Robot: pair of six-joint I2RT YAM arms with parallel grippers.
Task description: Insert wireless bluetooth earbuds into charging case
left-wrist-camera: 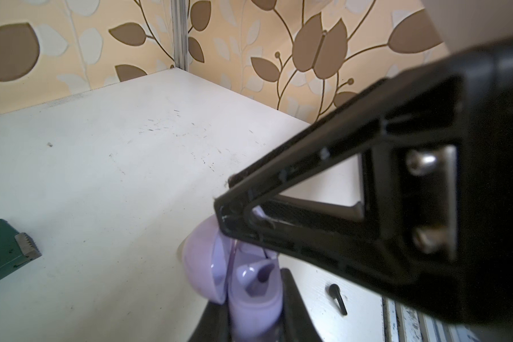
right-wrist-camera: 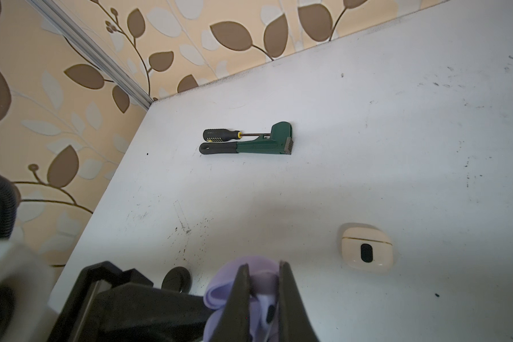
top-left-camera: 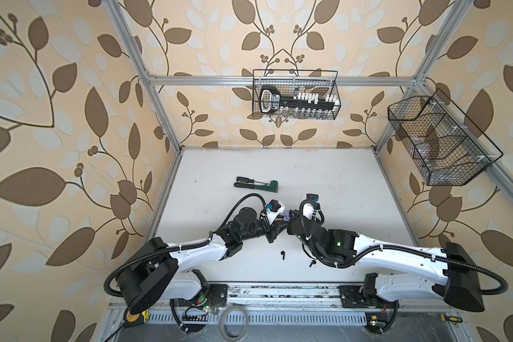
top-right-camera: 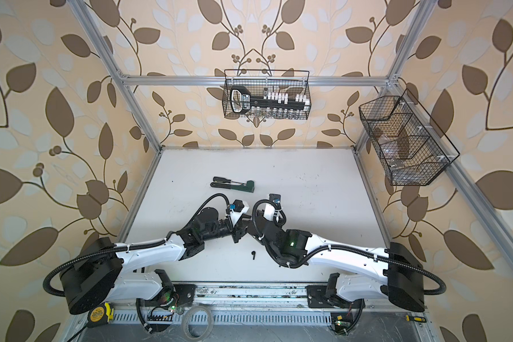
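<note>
A lilac charging case (left-wrist-camera: pixel 253 296) with its lid (left-wrist-camera: pixel 202 256) raised is held between my two grippers above the table. My left gripper (top-left-camera: pixel 282 218) is shut on it. My right gripper sits shut at the case, its fingertips against it; whether it grips anything is hard to tell. A hollow shows in the case top in the left wrist view. A small black earbud (top-left-camera: pixel 282 254) and another (top-left-camera: pixel 313 262) lie on the table below. A white case (right-wrist-camera: pixel 367 250) lies on the table in the right wrist view.
A green stapler-like tool and screwdriver (top-left-camera: pixel 256 185) lie behind the grippers. Wire baskets (top-left-camera: pixel 296 97) hang on the back and right walls. The back and sides of the white table (top-left-camera: pixel 336 168) are clear.
</note>
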